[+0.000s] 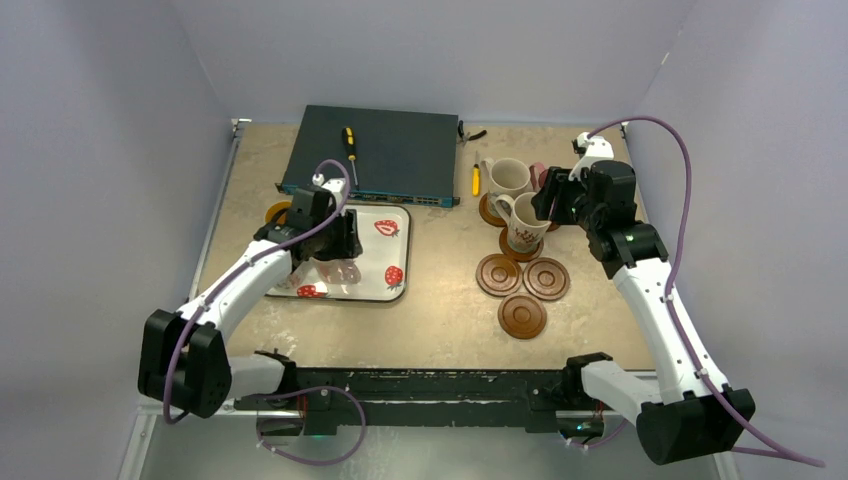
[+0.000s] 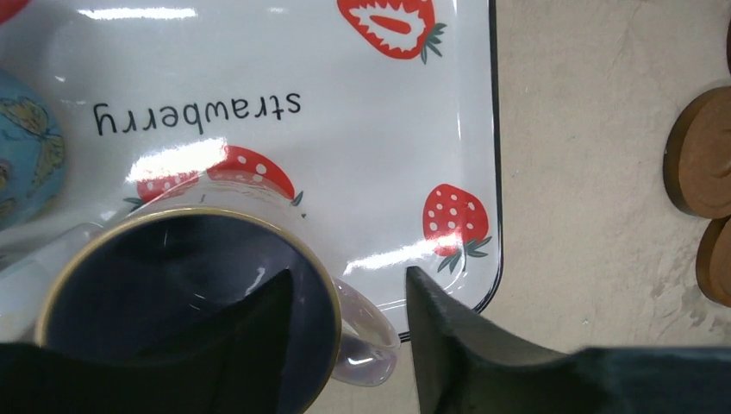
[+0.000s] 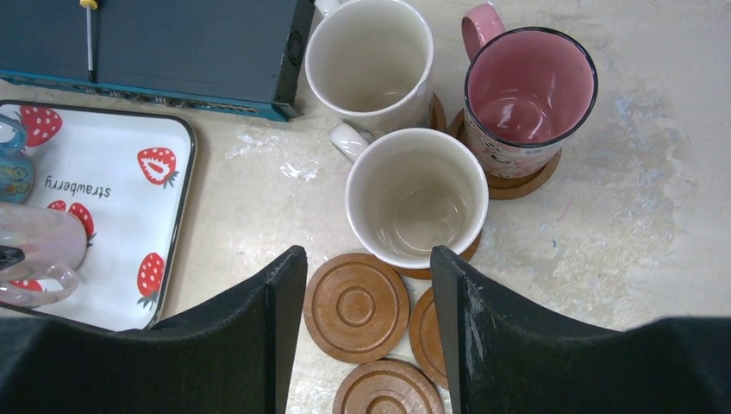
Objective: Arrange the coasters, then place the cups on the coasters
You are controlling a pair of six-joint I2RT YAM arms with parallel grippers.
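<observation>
A lavender cup with a dark interior and gold rim (image 2: 191, 213) stands on the strawberry tray (image 1: 403, 235); in the top view my left arm hides most of it. My left gripper is directly above this cup, fingers part open. One finger overlaps the cup's interior and the other lies past its handle (image 2: 369, 345); contact cannot be made out. Three bare wooden coasters (image 1: 499, 275) lie right of centre. My right gripper stays open and empty above them, close to a white cup (image 3: 416, 200) on another coaster.
Behind that cup stand another white mug (image 3: 369, 56) and a pink mug (image 3: 530, 95), both on coasters. A blue cup (image 2: 26, 151) is also on the tray. The dark flat box (image 1: 400, 150) holds a screwdriver (image 1: 349, 142). Bare table separates tray and coasters.
</observation>
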